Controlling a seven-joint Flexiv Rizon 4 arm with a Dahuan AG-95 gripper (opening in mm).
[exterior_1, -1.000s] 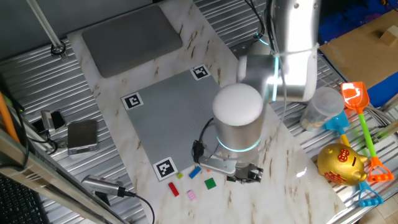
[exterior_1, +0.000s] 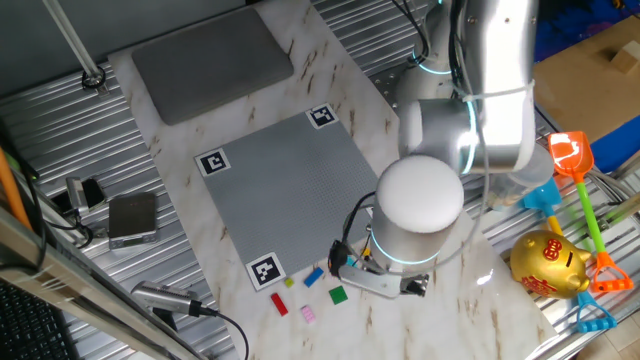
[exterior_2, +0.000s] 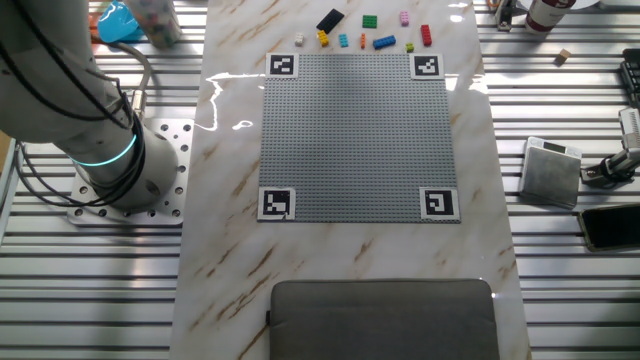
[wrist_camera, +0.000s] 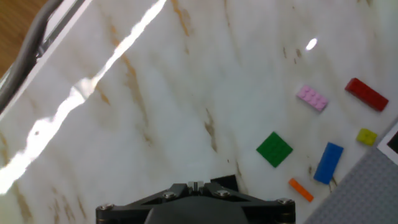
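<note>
My gripper shows at the bottom of the wrist view, its two fingertips together with nothing visible between them. In exterior view 1 the gripper (exterior_1: 415, 285) hangs over the marble table, right of the bricks. A black brick (wrist_camera: 226, 182) is partly covered by the gripper. Farther right lie a green brick (wrist_camera: 274, 149), an orange brick (wrist_camera: 301, 190), a blue brick (wrist_camera: 328, 163), a pink brick (wrist_camera: 312, 98), a red brick (wrist_camera: 367, 94) and a yellow-green brick (wrist_camera: 367, 137). Exterior view 2 also has a white brick (exterior_2: 299, 40), a yellow brick (exterior_2: 322, 39) and a light blue brick (exterior_2: 343, 41).
The grey baseplate (exterior_2: 357, 135) with corner markers is bare. A dark grey case (exterior_1: 212, 62) lies on the table beyond it. Off the table's right side are a gold piggy bank (exterior_1: 550, 264) and toy shovels (exterior_1: 572, 155). Marble right of the bricks is open.
In exterior view 1 the arm has swung rightward, with its wrist housing lower in the picture. The gripper has shifted slightly right, and its body now covers the black brick. The bricks in sight have stayed put.
</note>
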